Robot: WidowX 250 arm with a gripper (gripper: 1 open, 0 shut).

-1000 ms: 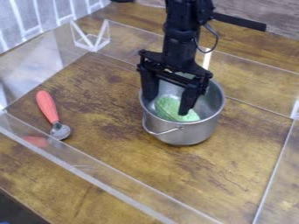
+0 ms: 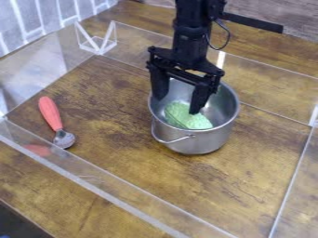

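My black gripper (image 2: 183,82) reaches down from the top centre into a steel pot (image 2: 192,140) on the wooden table, its fingers open over the rim and interior. A pale green object (image 2: 187,117) lies in the bottom of the pot, partly behind the gripper. Whether the fingertips touch it is hard to tell.
A red-handled utensil (image 2: 51,114) with a metal head lies at the left of the table (image 2: 99,186). A clear V-shaped plastic piece stands at the upper left. The foreground and right side of the table are clear.
My gripper has shifted slightly up and to the left over the pot. The pot and the utensil look unchanged.
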